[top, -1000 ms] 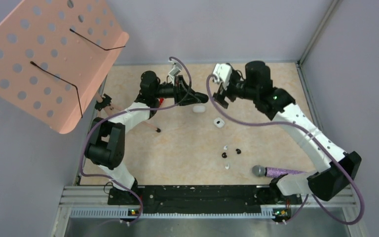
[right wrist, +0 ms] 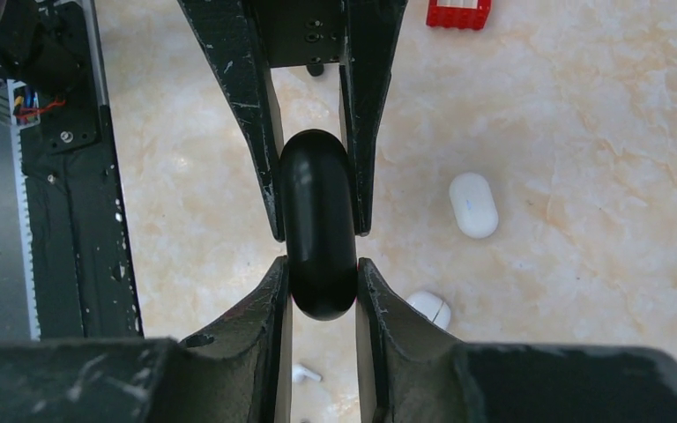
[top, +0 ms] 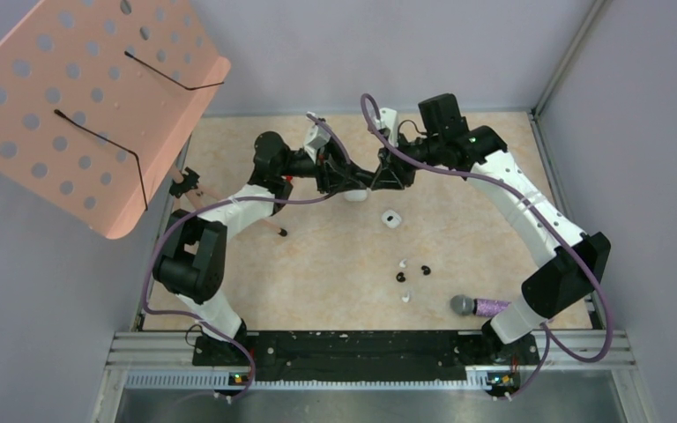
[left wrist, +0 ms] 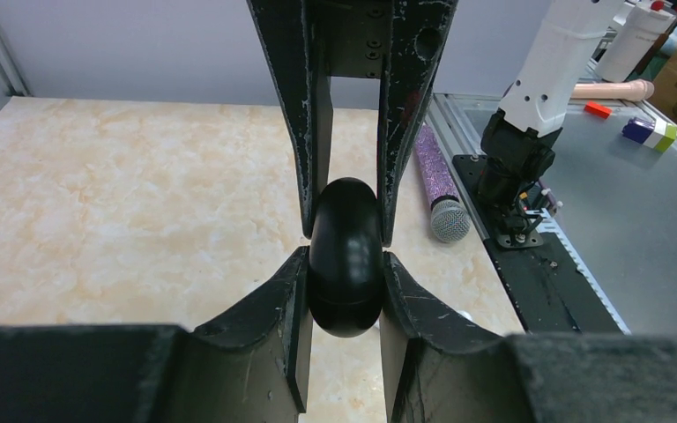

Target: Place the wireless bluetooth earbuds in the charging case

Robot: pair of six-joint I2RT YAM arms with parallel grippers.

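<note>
A glossy black oblong case (left wrist: 345, 257) is held between both grippers, above the middle of the table (top: 308, 273). My left gripper and my right gripper are each shut on it, facing one another. Below lie a white oblong case (right wrist: 472, 204) and a white squarish case (top: 391, 218). Small black earbuds (top: 426, 270) and white earbuds (top: 405, 296) lie apart nearer the front.
A microphone (top: 480, 306) with a purple handle lies at the front right. A red object (right wrist: 457, 12) sits behind the left gripper. A pink perforated panel (top: 97, 106) leans over the left side.
My right arm has swung inward and up to the black case, and its gripper is now shut on it. The left gripper has shifted slightly.
</note>
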